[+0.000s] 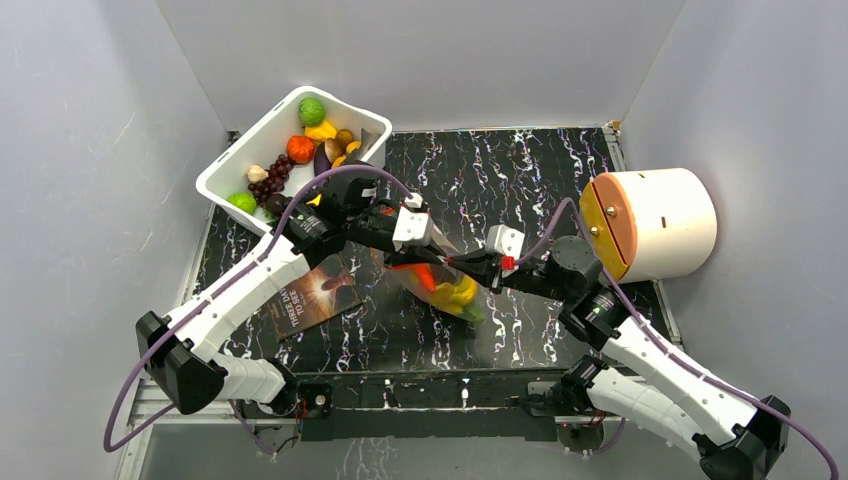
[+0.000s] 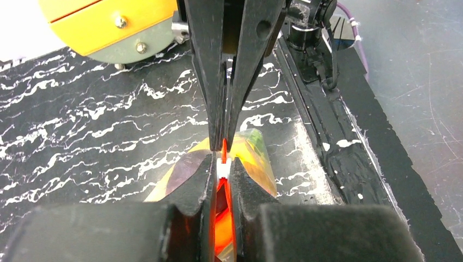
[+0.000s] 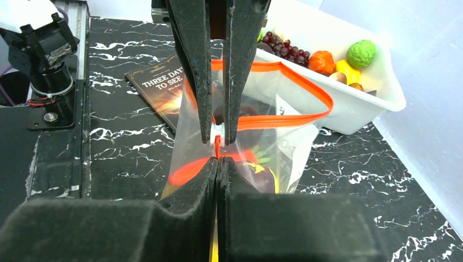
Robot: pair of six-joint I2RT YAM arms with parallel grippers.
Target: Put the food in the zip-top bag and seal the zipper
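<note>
The clear bag with an orange zipper stands upright on the marble mat, its mouth gaping, with red, yellow and dark food inside. My left gripper is shut on the white zipper slider at one corner of the bag. My right gripper is shut at the orange strip by that slider, facing the left one; whether the thin strip lies between its fingertips is hard to tell. Only the top of the bag is hidden under both arms in the top view.
A white bin of produce stands at the back left, a book lies front left, and a cream cylinder with a yellow front stands at the right. The mat's back middle is clear.
</note>
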